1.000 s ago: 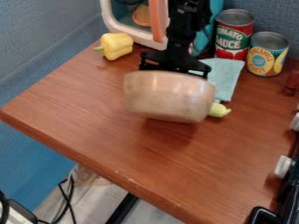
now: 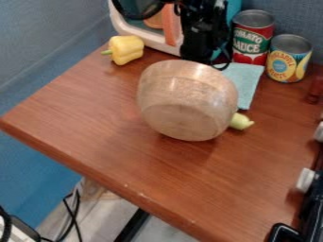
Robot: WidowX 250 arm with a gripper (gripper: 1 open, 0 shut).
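Observation:
A light wooden bowl [image 2: 186,102] is held up over the middle of the wooden table, tilted so that its rounded side faces the camera. Partly behind it lie a pale light-blue cloth [image 2: 243,83] and a pale yellow-green object [image 2: 240,121]. My black gripper [image 2: 206,59] is at the top middle, above and behind the bowl; its fingers are dark and partly hidden, so their state is unclear.
A yellow pepper [image 2: 125,49] sits at the back left. A tomato sauce can [image 2: 251,43], a second can [image 2: 289,60] and a small red bottle [image 2: 315,92] stand back right. Black equipment [image 2: 300,213] is at the right edge. The front left tabletop is clear.
My gripper has tilted the bowl. The bowl has shifted slightly upward in view and now looks rounder.

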